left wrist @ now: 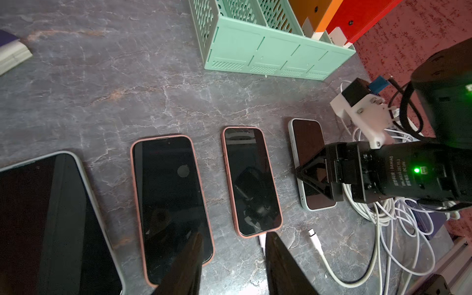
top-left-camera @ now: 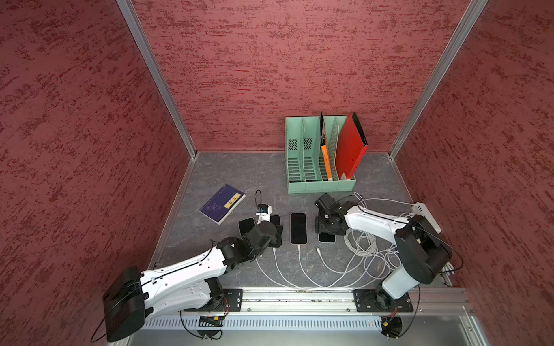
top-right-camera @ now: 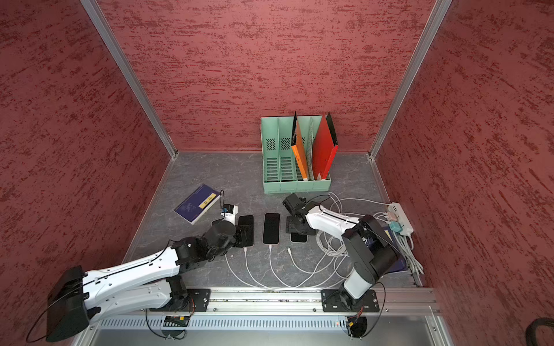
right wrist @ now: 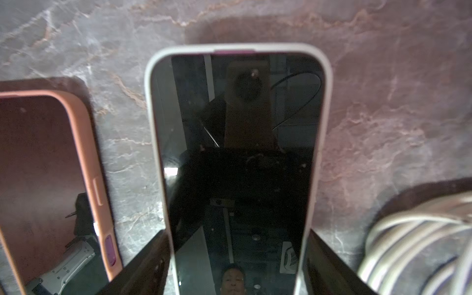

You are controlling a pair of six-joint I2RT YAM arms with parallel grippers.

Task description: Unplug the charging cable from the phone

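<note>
The rightmost phone (right wrist: 241,147) has a pale case and a dark screen. My right gripper is shut on its two long edges; whether it touches the table I cannot tell. Below its bottom edge lies the loose white plug (left wrist: 314,238) of a charging cable (left wrist: 346,282), apart from the phone. My left gripper hovers over the phones farther left. Its fingers (left wrist: 189,265) stand apart, with no object visible between them. The next phone (left wrist: 253,179), in a pink case, has a white cable (left wrist: 262,240) at its bottom edge.
Two more phones lie to the left, one pink-edged (left wrist: 172,201), one grey-edged (left wrist: 44,221). Coiled white cables (top-left-camera: 363,245) lead to a power strip (top-left-camera: 426,216). Behind stands a green file rack (top-left-camera: 320,187); a blue book (top-left-camera: 222,203) lies left. Table between phones and file rack is bare.
</note>
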